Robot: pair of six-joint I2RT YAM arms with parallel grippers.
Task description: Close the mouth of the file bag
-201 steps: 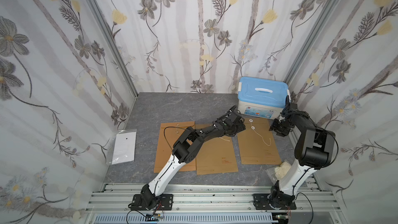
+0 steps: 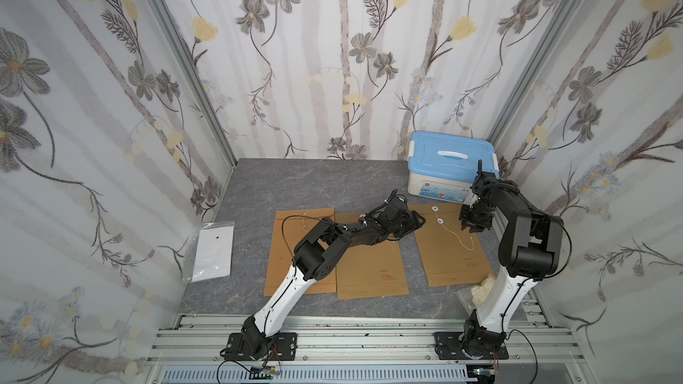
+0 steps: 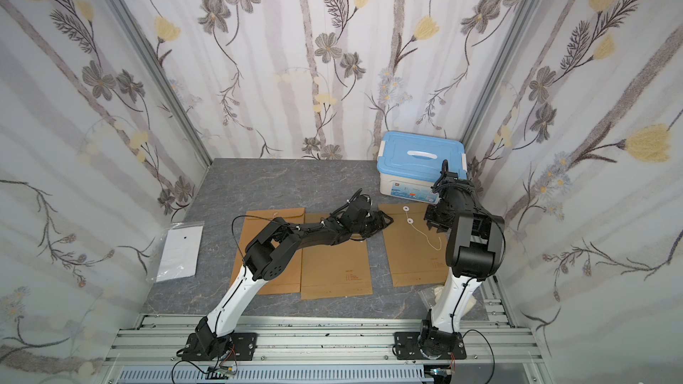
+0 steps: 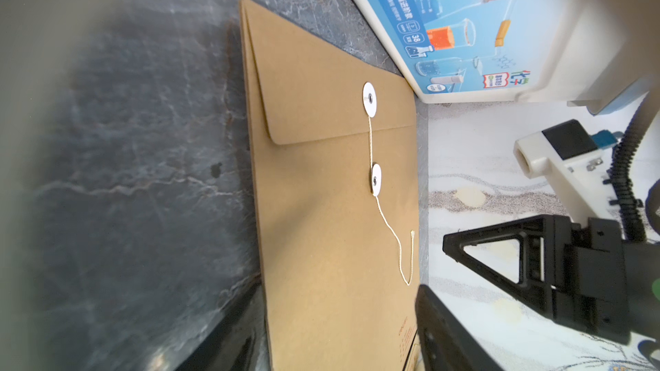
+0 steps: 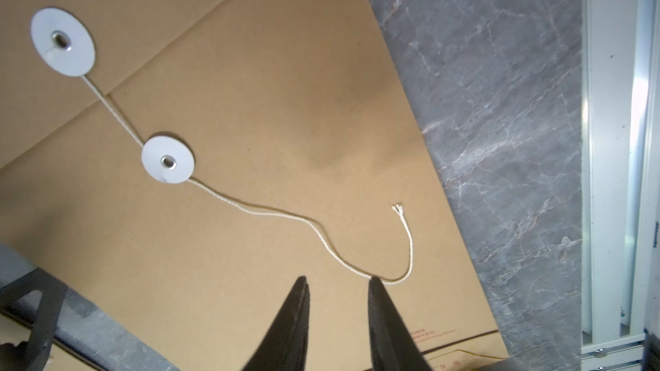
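A brown file bag (image 2: 444, 249) lies flat on the right part of the table, its flap (image 4: 323, 89) folded down. Two white discs sit on it, one on the flap (image 5: 63, 41) and one on the body (image 5: 167, 158). A thin white string (image 5: 275, 214) runs between the discs and trails in a loose curve across the bag. Beside the bag's left edge, my left gripper (image 2: 421, 220) is open, its fingers apart. Over the bag's right side hangs my right gripper (image 2: 469, 226), part open with nothing visible between its fingertips; the loose string lies beyond them in the right wrist view.
A white box with a blue lid (image 2: 451, 149) stands directly behind the bag. Two more brown bags (image 2: 370, 270) lie to the left, partly under my left arm. A clear plastic packet (image 2: 212, 252) is at far left. The back left of the table is bare.
The bag has shifted slightly right and turned a little. My left gripper has edged right, while the right one has come left over the bag's side.
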